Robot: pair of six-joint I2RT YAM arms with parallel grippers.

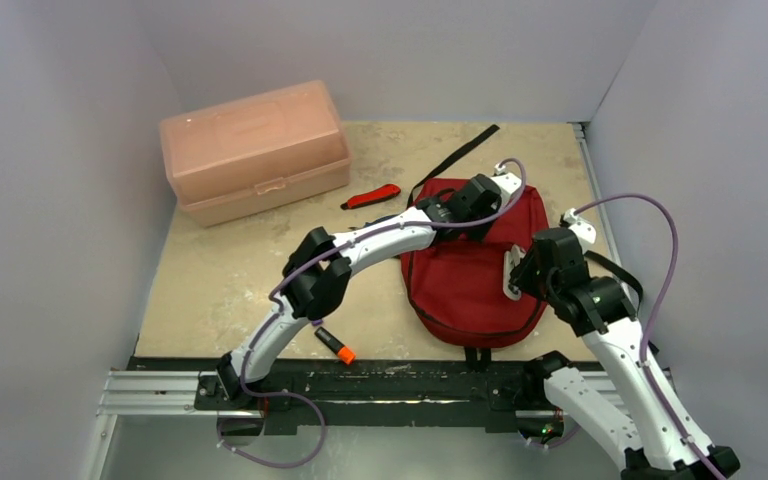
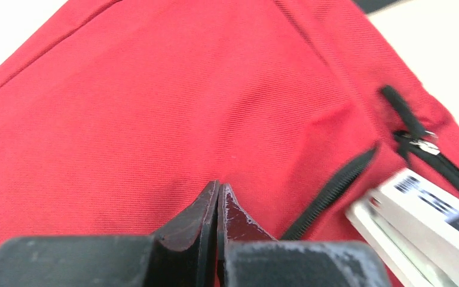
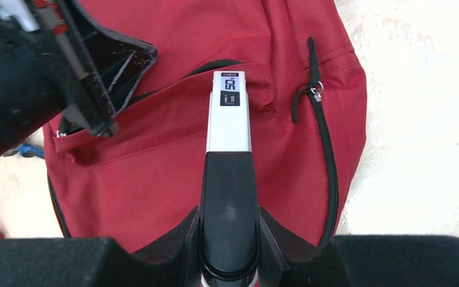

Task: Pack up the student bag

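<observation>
The red bag (image 1: 475,290) lies flat on the table. Its front pocket edge (image 3: 173,101) carries a black zipper (image 2: 334,188) and gapes slightly. Over the bag's upper half is my left gripper, its fingertips pressed together with only bare red fabric beyond them; the pocket flap lies outside the fingers. My right gripper is shut on a black and white stapler (image 3: 229,128), whose white end points toward the pocket opening. In the top view the stapler's pale end (image 1: 512,272) shows over the bag's right side.
A pink lidded box (image 1: 255,150) stands at the back left. A red utility knife (image 1: 371,197) lies left of the bag, and an orange-capped marker (image 1: 336,346) near the front edge. Both arms are close together over the bag. The left part of the table is mostly clear.
</observation>
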